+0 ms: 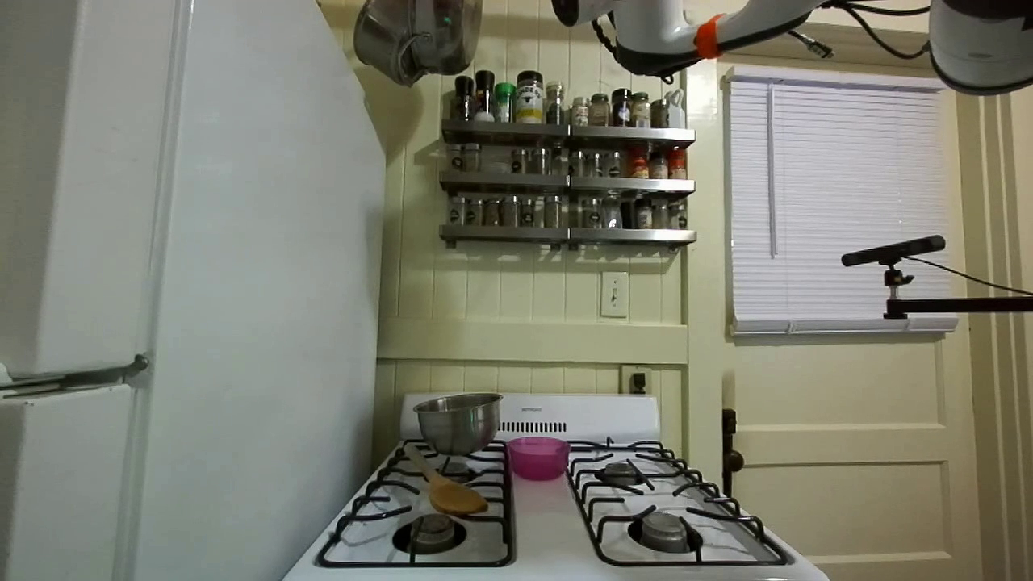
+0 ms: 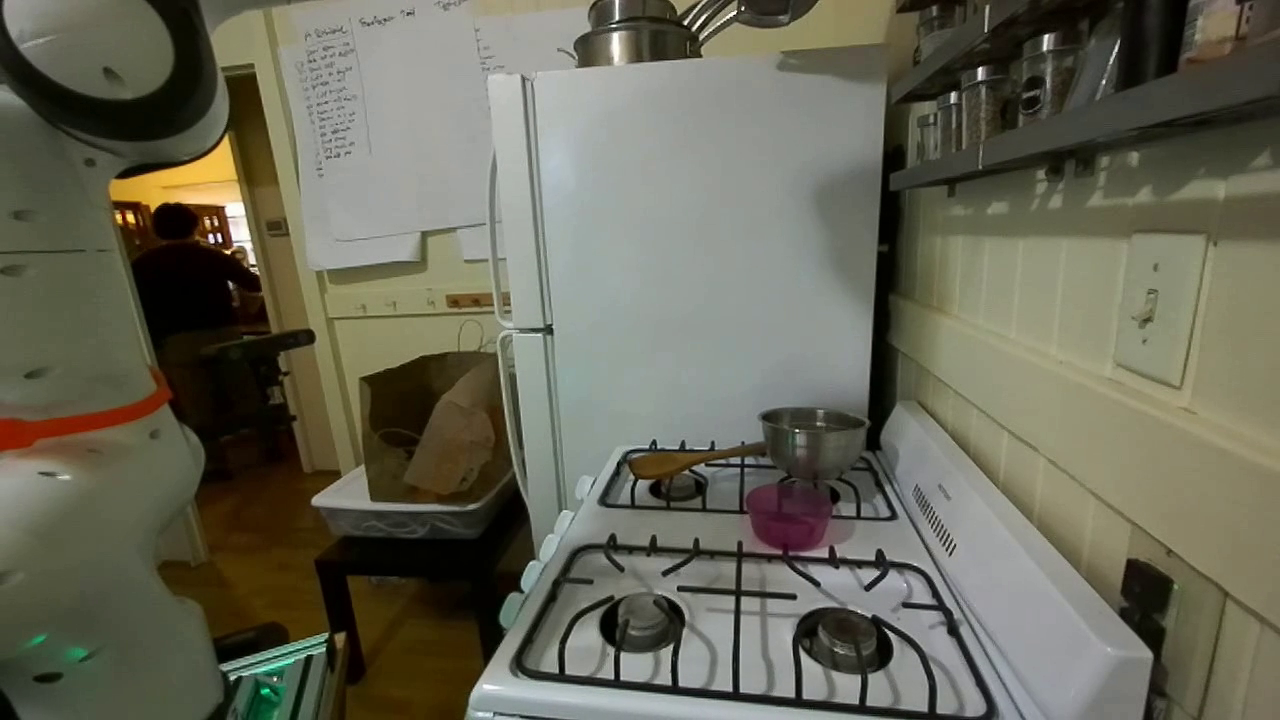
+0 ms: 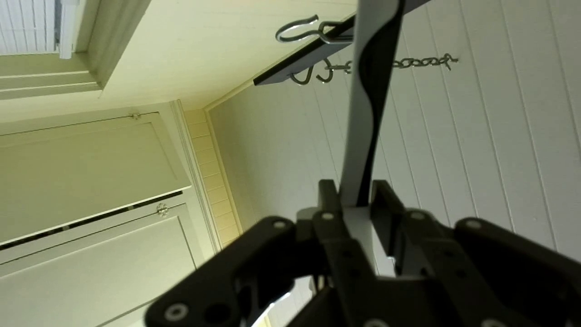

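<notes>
In the wrist view my gripper is shut on a long utensil handle (image 3: pixel 366 111), pale grey with a wavy black part, which runs up out of the top of the view. The utensil's other end is out of sight. Neither exterior view takes in the gripper; only parts of the white arm (image 1: pixel 650 34) appear high up in the first. On the stove's back left burner sits a metal bowl (image 1: pixel 457 426). A wooden spoon (image 1: pixel 455 497) lies on the left grates, and a pink bowl (image 1: pixel 538 459) stands between the two sides.
The white fridge (image 2: pixel 708 252) walls off the stove's left side. Spice shelves (image 1: pixel 571 184) hang on the wall above. Both right burners (image 2: pixel 744 588) are clear. Hooks and a chain (image 3: pixel 419 62) hang near the ceiling in the wrist view.
</notes>
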